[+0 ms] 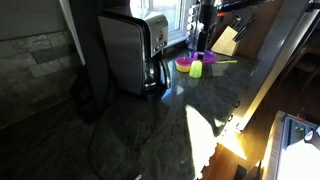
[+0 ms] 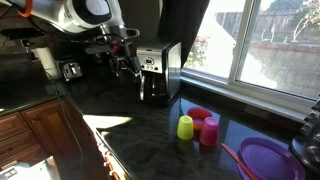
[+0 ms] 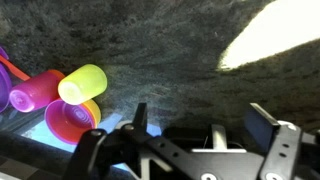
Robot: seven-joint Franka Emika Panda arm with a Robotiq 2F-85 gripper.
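My gripper is open over the dark countertop, its fingers wide apart and nothing between them. In exterior view 2 it hangs in front of the coffee maker [image 2: 152, 62]. Off to the left in the wrist view, outside the fingers, a yellow-green cup [image 3: 82, 84] stands beside a red bowl [image 3: 70, 122] and a magenta cup [image 3: 36, 91]. Exterior view 2 has the yellow-green cup [image 2: 185, 128], the magenta cup [image 2: 209, 132] and the bowl [image 2: 198, 114] close together on the counter.
A purple plate [image 2: 268, 158] and a red utensil [image 2: 238, 160] lie right of the cups in exterior view 2. The window stands behind them. A bright sunlit patch [image 3: 270, 35] crosses the counter. The coffee maker [image 1: 138, 50] is a tall obstacle.
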